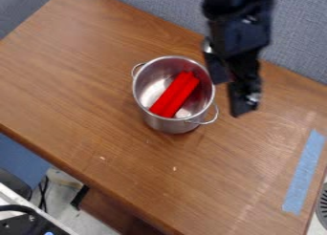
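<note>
A steel pot (151, 72) with two loop handles stands on the wooden table (90, 115). A red oblong object (175, 94) lies inside it, slanting toward the upper right. My gripper (230, 91) is a dark, blurred shape reaching down from the top, above the table just right of the pot. Its fingers are too unclear to tell their opening or whether anything is between them.
A strip of blue tape (301, 172) runs along the table's right side. A grey padded surface (300, 38) borders the back. The table's left and front are clear; cables lie off its lower-left edge.
</note>
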